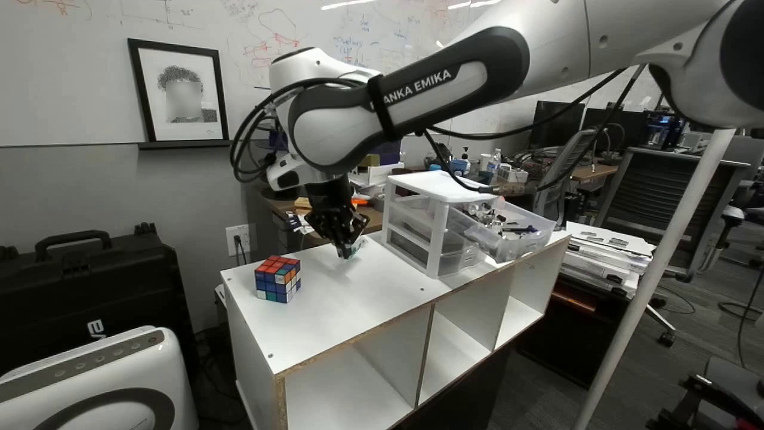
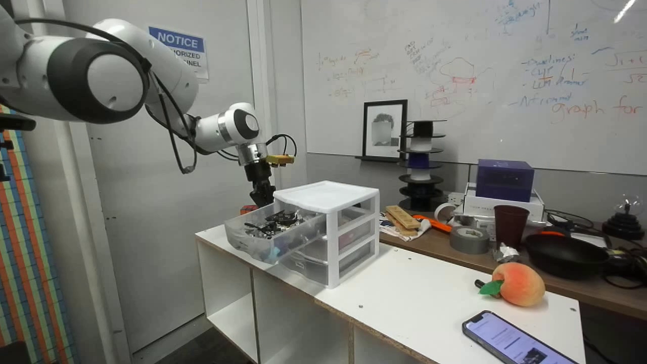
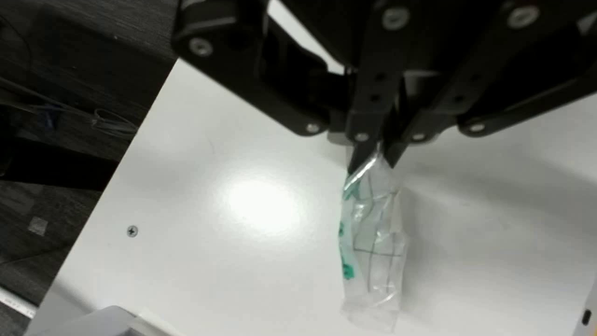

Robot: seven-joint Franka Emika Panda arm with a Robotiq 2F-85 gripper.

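A clear, crinkled plastic packet (image 3: 372, 246) with green marks hangs from my gripper in the wrist view. The fingers are shut on one end of it, and its other end extends away over the white surface. From the first exterior view, the gripper (image 1: 348, 252) points down above the white shelf top (image 1: 336, 301), and only a sliver of the packet (image 1: 359, 246) shows beside the fingertips. In the second exterior view the gripper (image 2: 262, 197) stands behind the drawer unit, its fingertips and the packet hidden.
A Rubik's cube (image 1: 277, 278) sits left of the gripper. To the right stands a clear drawer unit (image 1: 433, 228), its top drawer (image 1: 526, 243) pulled out and full of small parts. A peach (image 2: 520, 284) and a phone (image 2: 515, 339) lie at the unit's other side.
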